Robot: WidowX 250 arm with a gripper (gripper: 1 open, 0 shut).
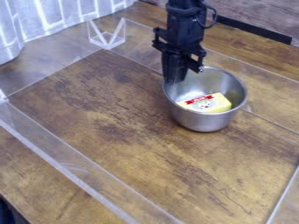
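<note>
A steel bowl (211, 121) stands on the wooden table at right of centre. Inside it lies a yellow block (211, 105) with a red-and-white label. My black gripper (176, 72) is over the bowl's back left rim, above and left of the block. Its fingertips are small and dark against the rim; their spacing is hard to make out.
A clear white frame-like object (105, 33) sits at the back left. Clear plastic edging runs along the left and right of the table. The wooden surface (105, 140) left of and in front of the bowl is clear.
</note>
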